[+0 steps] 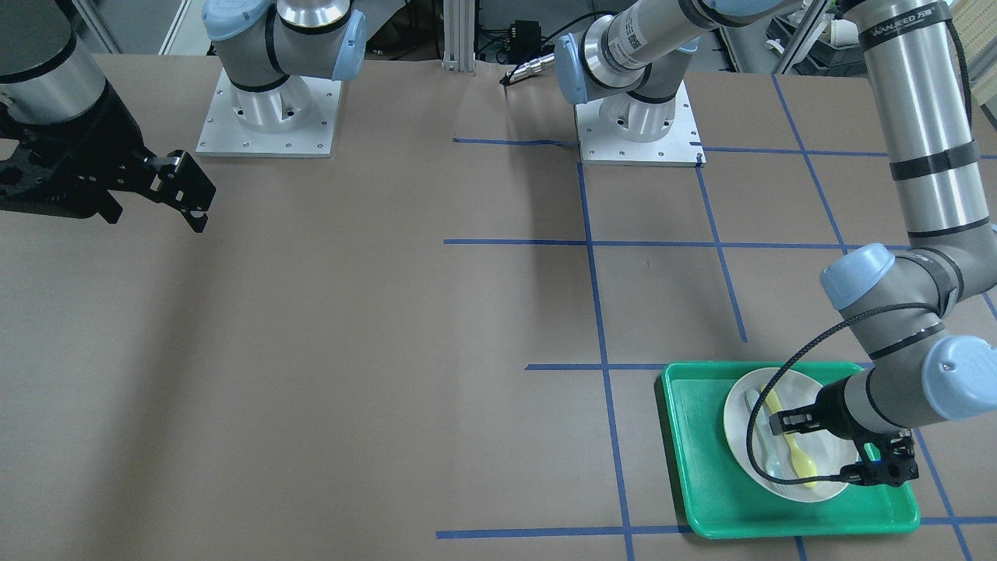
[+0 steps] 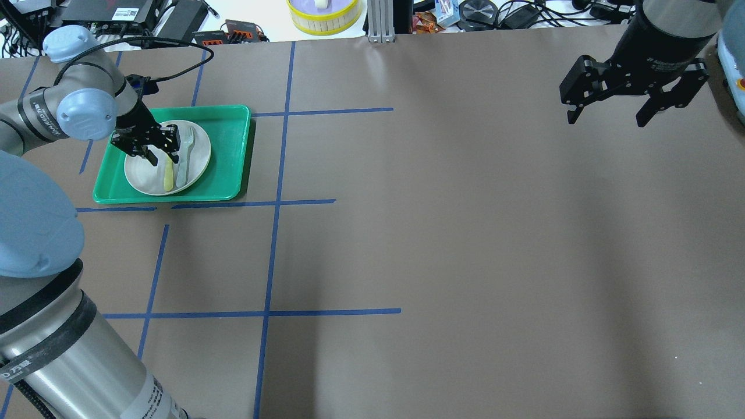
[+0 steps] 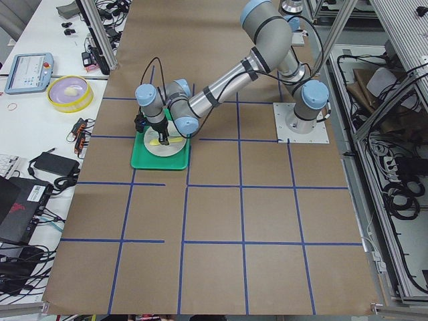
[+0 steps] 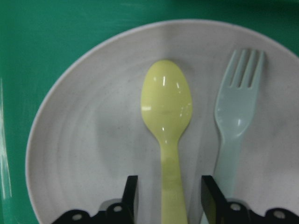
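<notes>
A green tray [image 1: 701,495] holds a white plate [image 4: 93,135], on which lie a yellow spoon [image 4: 166,102] and a pale blue fork [image 4: 233,112], side by side. My gripper is open over the plate, its two fingers either side of the spoon's handle in the left wrist view, with the fork just to the right. Whether the fingertips touch the plate cannot be told. The top view shows the gripper [image 2: 165,145] above the cutlery, partly covering it.
A second arm's black gripper [image 2: 628,84] hangs over the far side of the table from me. The taped tabletop [image 1: 392,327] is clear between. Cables, electronics and a yellow-rimmed container [image 3: 69,93] lie on a white bench beyond the table edge.
</notes>
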